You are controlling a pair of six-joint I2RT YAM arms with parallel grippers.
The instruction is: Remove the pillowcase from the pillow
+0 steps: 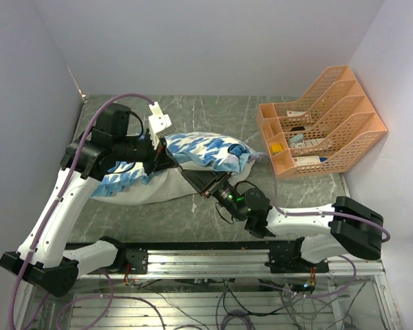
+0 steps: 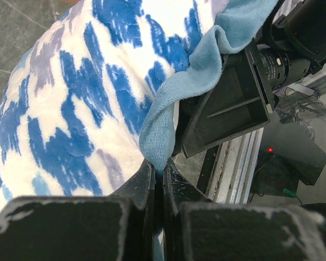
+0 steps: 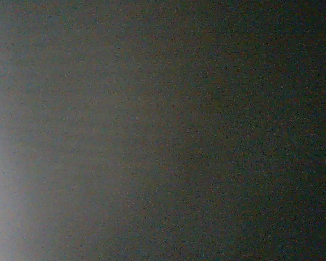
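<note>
A blue-and-white patterned pillowcase [image 1: 196,148] with a light-blue hem lies over the pale pillow [image 1: 148,194], whose near side is bare along the front. My left gripper is shut on the bunched light-blue hem [image 2: 162,128] at the near edge. Just right of it, my right gripper [image 1: 204,183] stands open at that same edge. In the left wrist view the hem drapes over the black fingers [image 2: 236,100] of the right gripper, hiding part of them. The right wrist view is dark and blurred, so what touches its fingers cannot be made out.
An orange divided organizer [image 1: 323,124] with small items stands at the back right. Bare grey table [image 1: 213,113] shows behind the pillow and in front of it. The two grippers are very close together.
</note>
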